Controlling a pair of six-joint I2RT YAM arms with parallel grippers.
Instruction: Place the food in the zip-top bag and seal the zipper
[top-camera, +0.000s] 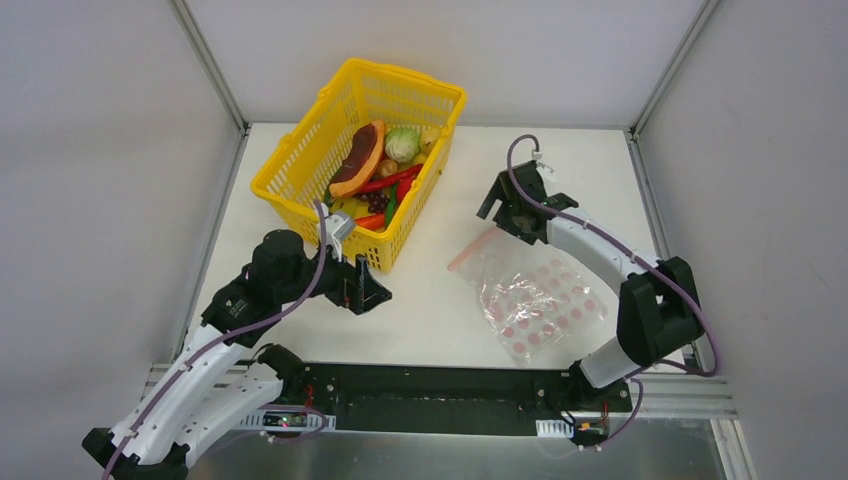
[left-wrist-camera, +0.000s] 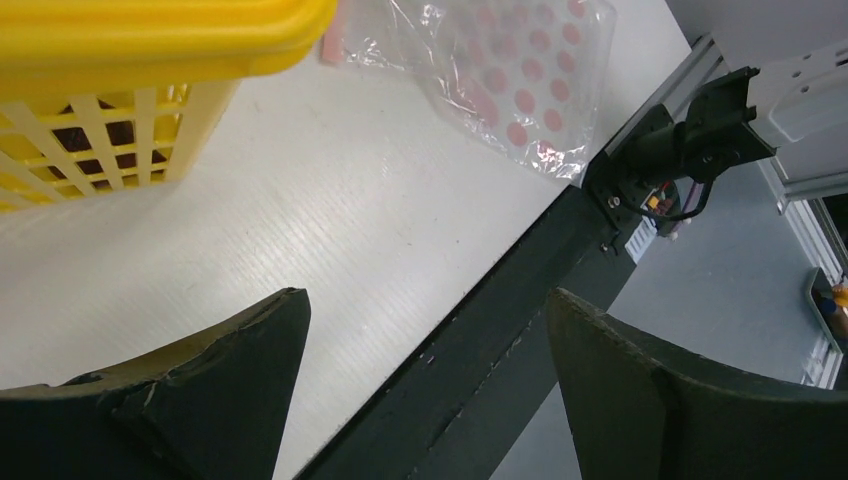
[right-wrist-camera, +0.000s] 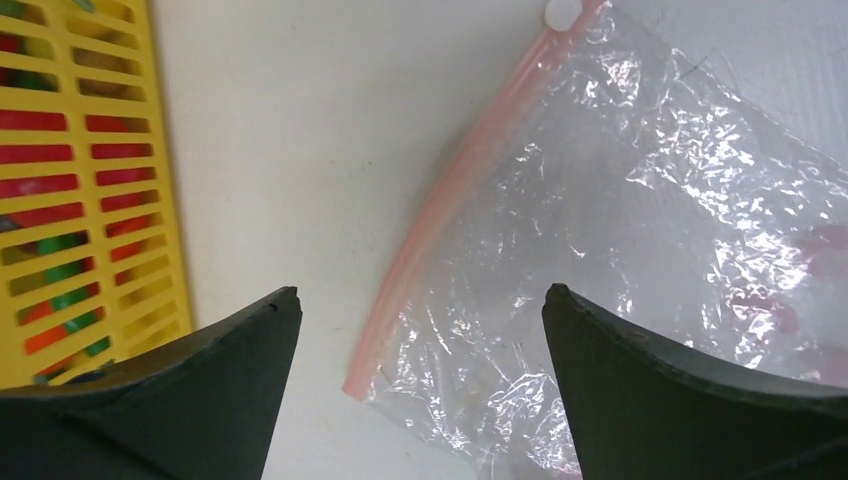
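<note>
A clear zip bag (top-camera: 530, 295) with a pink zipper (right-wrist-camera: 440, 200) and pink dots lies flat on the white table, right of a yellow basket (top-camera: 295, 170) of food, including a cabbage (top-camera: 403, 144) and red pepper (top-camera: 392, 179). My left gripper (top-camera: 368, 290) hangs just off the basket's near corner, open, with bare table between its fingers in the left wrist view. My right gripper (top-camera: 502, 208) is over the table above the bag's zipper edge, open and empty.
The white table (top-camera: 240, 320) is clear at the near left, between basket and bag, and at the back right. Side walls and the table's front edge border the workspace.
</note>
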